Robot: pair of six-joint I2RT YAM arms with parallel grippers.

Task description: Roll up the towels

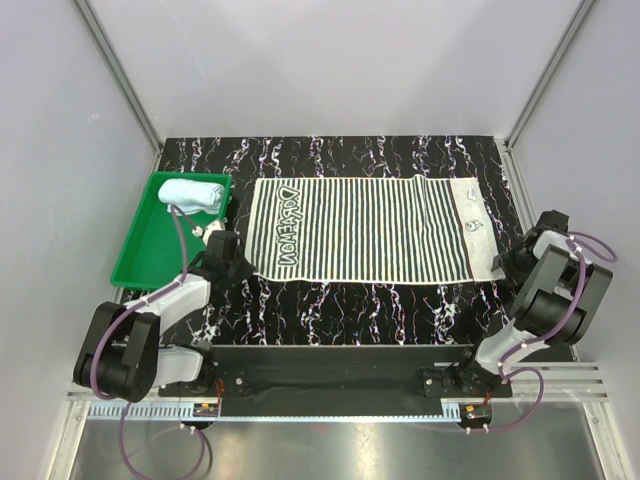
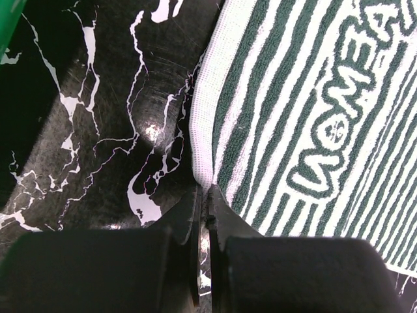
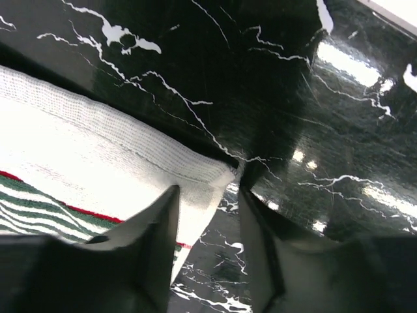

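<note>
A green-and-white striped towel lies spread flat on the table, its DOREAMON-style lettering at the left end and a plain white band at the right. At the towel's near-left corner my left gripper is shut, and in the left wrist view the towel's white hem runs between its fingertips. My right gripper is part open over the near-right corner. The corner's white hem shows between its fingers in the right wrist view, not pinched.
A green tray stands at the left, with a rolled white towel at its far end. Bare black marbled table lies along the towel's near side and beyond its far edge.
</note>
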